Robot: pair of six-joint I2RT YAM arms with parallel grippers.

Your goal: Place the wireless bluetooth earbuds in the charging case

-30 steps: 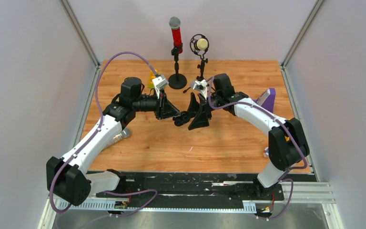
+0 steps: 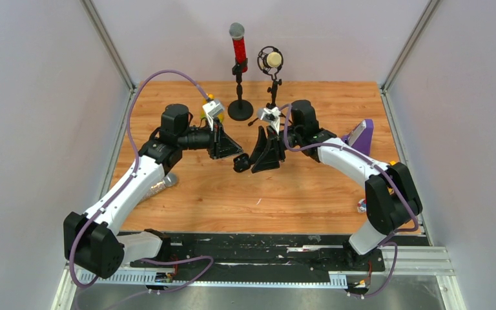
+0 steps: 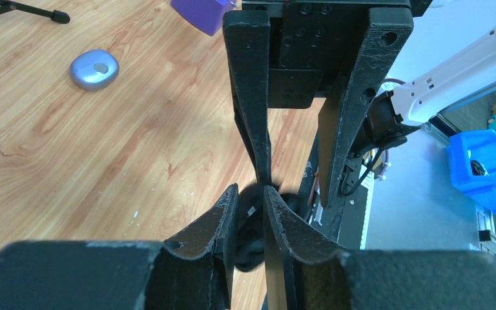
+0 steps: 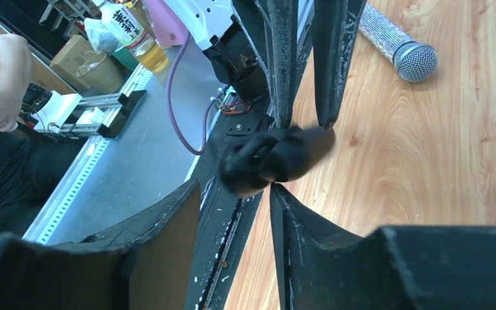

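A small black charging case (image 2: 241, 163) hangs above the middle of the table, blurred in both wrist views. My left gripper (image 2: 239, 155) is shut on this case; in the right wrist view its two fingers come down from above onto the dark case (image 4: 284, 158). Close on the case's right side is my right gripper (image 2: 252, 164), its fingers part open. A clear gap shows between its fingertips in the right wrist view, with the case just beyond them and nothing held between. No earbud can be made out; the case's inside is hidden or blurred.
Toward the back stand a red microphone (image 2: 239, 48) and a round-framed microphone (image 2: 270, 59) on stands. A silver microphone (image 2: 162, 185) lies on the left by my left arm. At right is a purple stand (image 2: 361, 136). The front middle of the table is bare.
The case looks narrower from above than about a second ago. The right gripper's lower finger has shifted slightly left. My left arm has hardly moved.
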